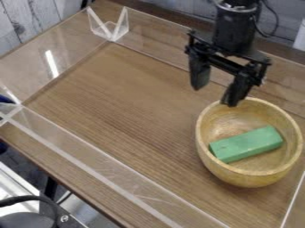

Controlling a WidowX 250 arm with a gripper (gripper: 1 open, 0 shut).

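My black gripper (pixel 224 77) hangs over the table at the upper right, fingers spread open, just behind and above a wooden bowl (pixel 216 157). Inside the bowl lies a green block (pixel 245 144), tilted diagonally. Nothing shows between the fingers.
A clear plastic item (pixel 109 25) stands at the back left. The wooden tabletop (pixel 107 107) is clear on the left and middle. Black cables or parts (pixel 30 214) sit at the lower left corner.
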